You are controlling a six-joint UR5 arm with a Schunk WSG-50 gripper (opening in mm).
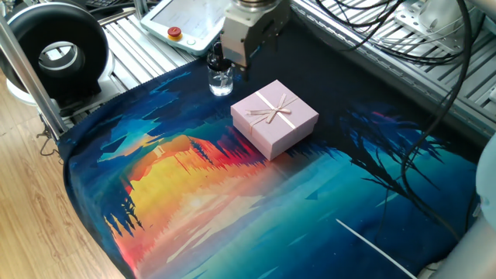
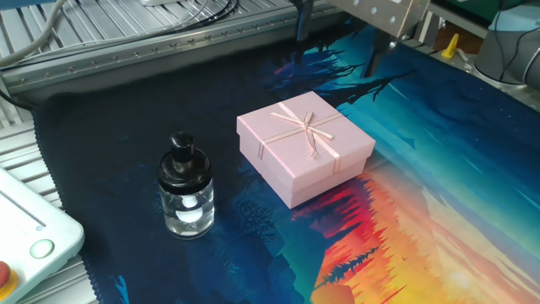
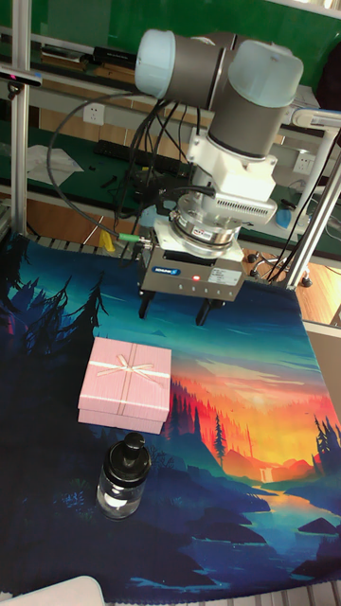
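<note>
A pink gift box with a ribbon bow on its lid sits closed on the printed mat. Beside it stands a clear bottle with a black cap, upright, holding clear liquid. My gripper is raised over the mat, pointing down, beyond the box in exterior view 3. Its two dark fingers are spread wide with only empty space between them. In exterior view 2 the gripper shows at the top edge, clear of both box and bottle. Exterior view 1 shows it partly overlapping the bottle's cap.
A tablet-like controller with a red button lies by the mat's edge. Cables run along the metal frame, and a large black ring-shaped object stands at the left. Much of the mat is bare.
</note>
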